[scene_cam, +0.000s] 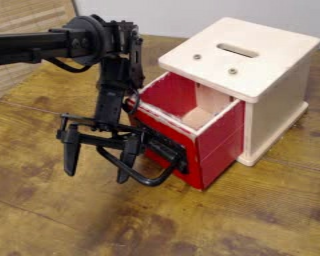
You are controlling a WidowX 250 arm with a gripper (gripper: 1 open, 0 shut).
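A pale wooden box (276, 120) with a slotted top stands at the upper right, and a red-fronted drawer (216, 154) with a pale interior sticks out from it toward the left. My black gripper (103, 160) is left of the drawer, low over the floor, its two dark fingers pointing down with a gap between them and nothing visible in it. Part of the black gripper body lies against the drawer's front, hiding some of it.
The wooden floor (69, 220) is clear in the foreground and at the right. A light mat (16, 90) lies at the upper left under the arm, and a white wall runs along the back.
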